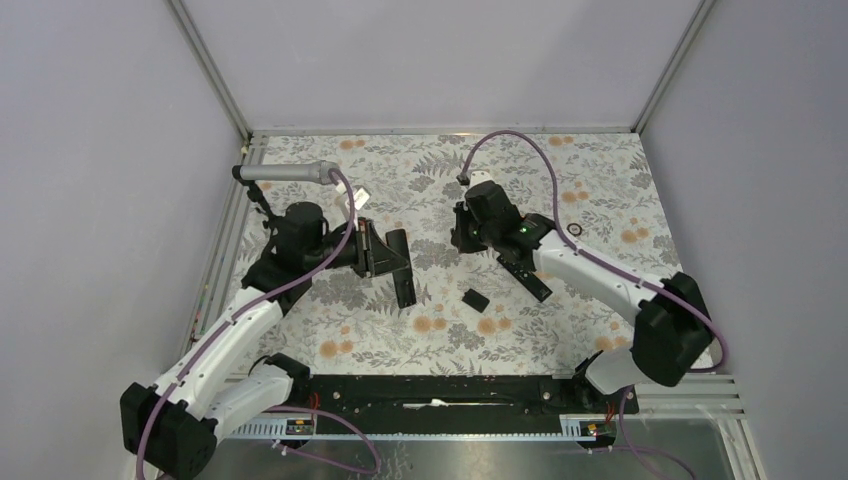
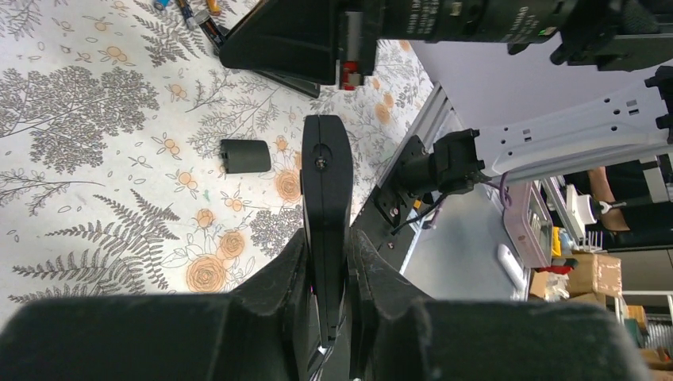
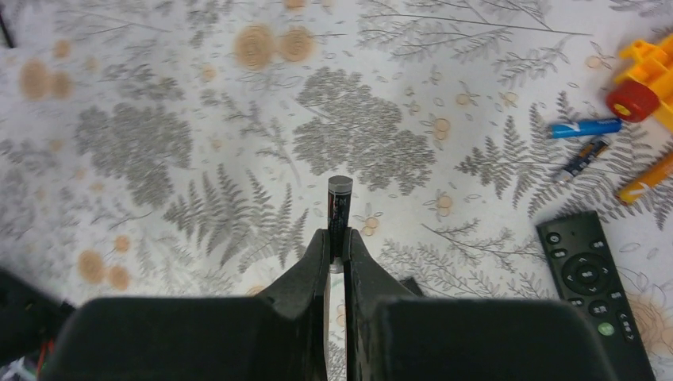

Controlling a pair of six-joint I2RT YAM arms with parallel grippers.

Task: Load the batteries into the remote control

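My left gripper (image 1: 381,256) is shut on a black remote (image 1: 404,284), held upright in the left wrist view (image 2: 325,198). My right gripper is shut on a dark battery with a silver end (image 3: 338,206), above the cloth. A small black battery cover (image 2: 245,156) lies on the cloth at the front centre (image 1: 476,300). A second remote with buttons (image 3: 591,286) lies at the right of the right wrist view. Loose cells lie near it: blue (image 3: 587,127), dark (image 3: 586,159) and orange (image 3: 647,178).
An orange toy (image 3: 651,71) lies by the loose cells. A black ring (image 1: 574,230) is at the right of the table. A grey cylinder (image 1: 290,172) stands out over the left edge. The cloth's back is clear.
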